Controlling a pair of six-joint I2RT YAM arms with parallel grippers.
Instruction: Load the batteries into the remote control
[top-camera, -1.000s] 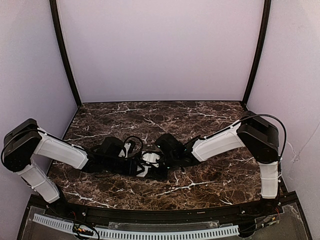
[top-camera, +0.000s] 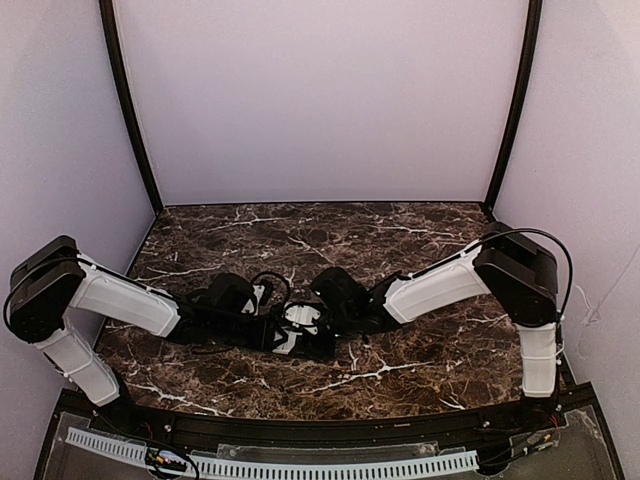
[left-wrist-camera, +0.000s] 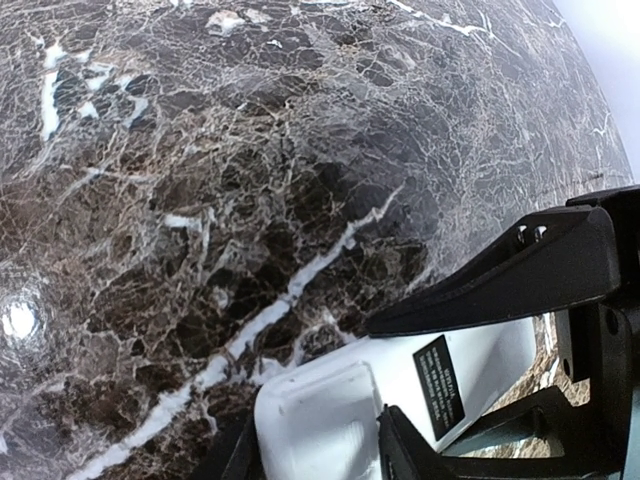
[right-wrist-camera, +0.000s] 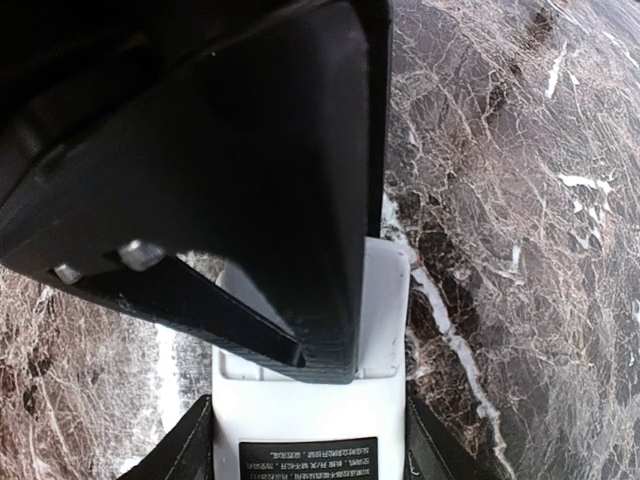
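Note:
The white remote control (left-wrist-camera: 490, 365) with a black label lies between my two grippers at the near middle of the table. My left gripper (top-camera: 280, 335) is open, its black fingers over the remote's back in the left wrist view; in the right wrist view they hide much of the battery cover area. My right gripper (top-camera: 315, 335) has a fingertip at each side of the remote's end (right-wrist-camera: 305, 410); whether it grips it firmly I cannot tell. No batteries can be made out.
The dark marble table (top-camera: 320, 240) is clear around both arms. Pale walls stand at the back and sides.

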